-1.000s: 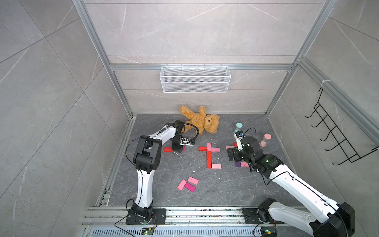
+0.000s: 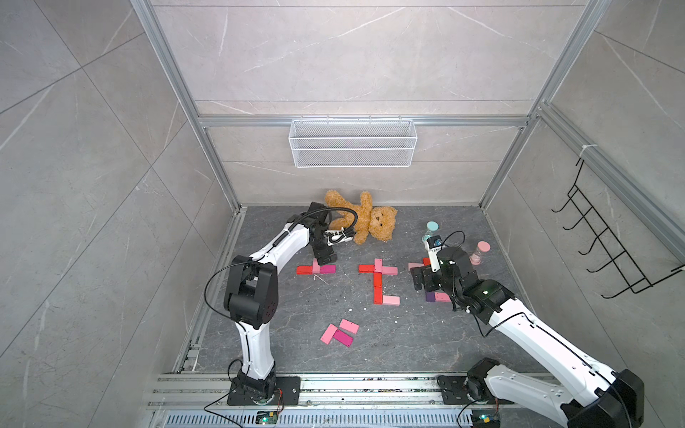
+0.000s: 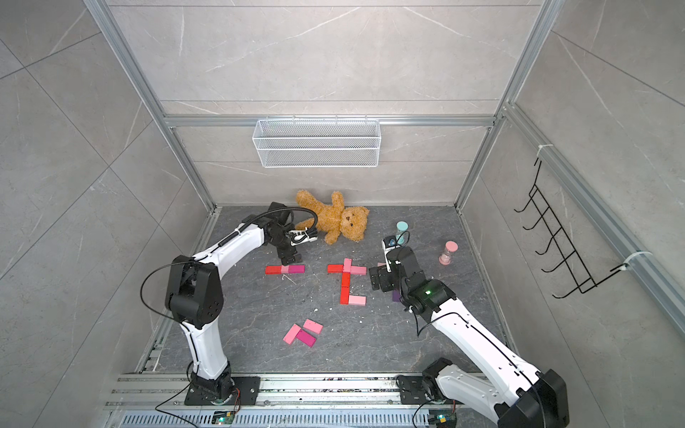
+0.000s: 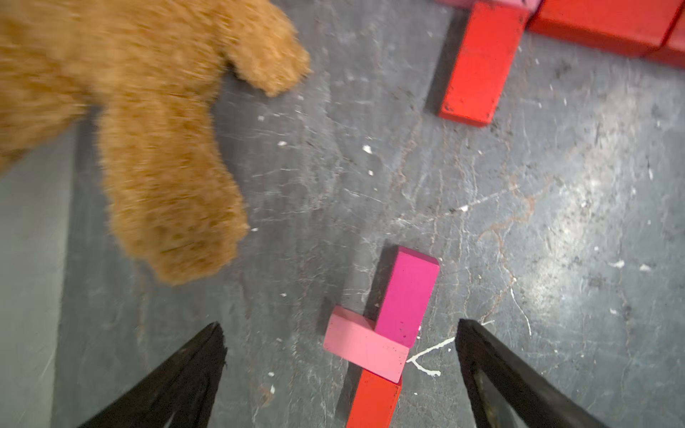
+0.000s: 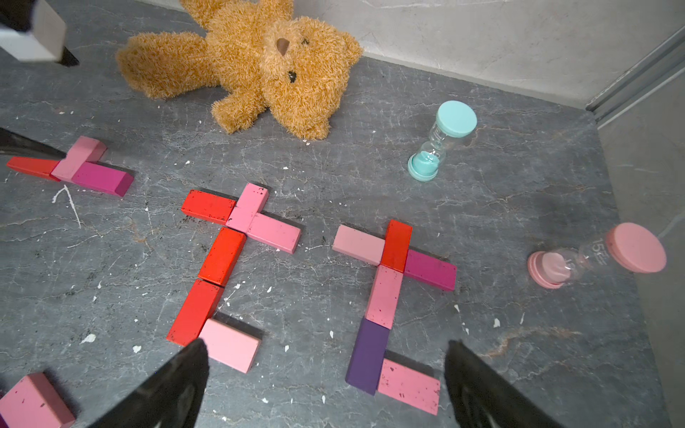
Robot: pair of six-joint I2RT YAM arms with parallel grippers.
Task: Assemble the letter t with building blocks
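Observation:
Below my open left gripper, a pink block [image 4: 366,344] lies crosswise between a magenta block [image 4: 408,296] and a red block [image 4: 374,400]; the fingers hold nothing. A t shape in the middle has two red stem blocks [image 5: 222,256], a pink foot block [image 5: 230,345], and a red, pink, pink crossbar. Farther right, another t has a purple block [image 5: 367,356], pink stem block [image 5: 384,296], red top block [image 5: 396,244] and side blocks. My right gripper hovers open and empty over this one's lower end. Three loose blocks, one magenta [image 2: 343,338], lie at the front.
A teddy bear [image 2: 361,216] lies behind the blocks. A teal hourglass [image 5: 439,140] and a pink hourglass [image 5: 598,258] stand at the back right. Floor between the left row and the loose front blocks is clear.
My left gripper has risen off the left row, leaving its pink and magenta blocks uncovered. The right arm stays where it was.

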